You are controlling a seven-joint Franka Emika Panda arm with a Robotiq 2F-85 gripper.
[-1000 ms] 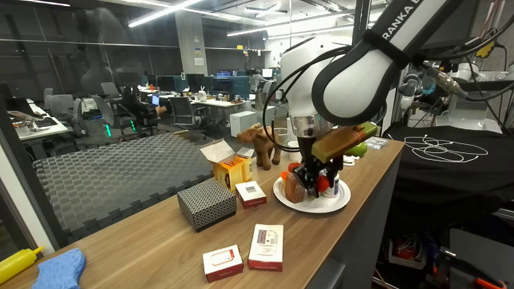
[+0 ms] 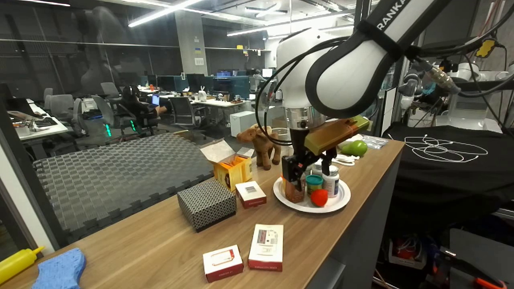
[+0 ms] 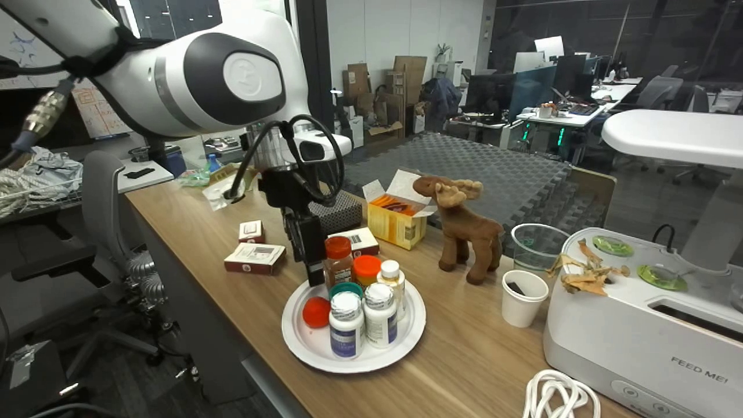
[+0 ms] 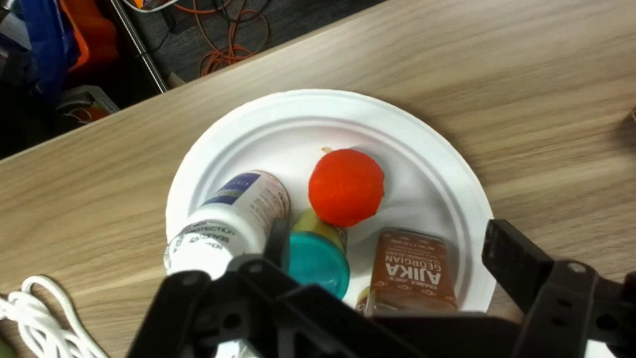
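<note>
A red ball [image 2: 319, 197] [image 3: 316, 312] [image 4: 347, 187] rests on the white paper plate [image 2: 312, 209] [image 3: 353, 365] [image 4: 334, 101], towards the counter's front edge. My gripper [image 2: 311, 172] is open above the plate, its fingers apart and clear of the ball. Beside the ball stand a teal-lidded jar [image 2: 314, 182] [image 4: 319, 262] and a brown Ajika seasoning jar [image 3: 339, 263] [image 4: 414, 271]. White pill bottles [image 3: 346, 324] [image 3: 381, 314], an orange-lidded jar [image 3: 367, 268] and a smaller white-capped bottle [image 3: 391, 280] share the plate. My hand hides the plate's far part in the wrist view.
A small red-white box [image 2: 251, 193], patterned box [image 2: 207, 203], yellow open box [image 2: 233, 171] and plush moose [image 3: 466, 230] stand near the plate. A paper cup [image 3: 523, 299] and white planter [image 3: 641, 334] occupy the other side. Bare counter surrounds the plate's front.
One second ago the red ball was held up between my fingers; now it lies on the plate. My gripper has opened and shifted slightly left and up in exterior view 1.
</note>
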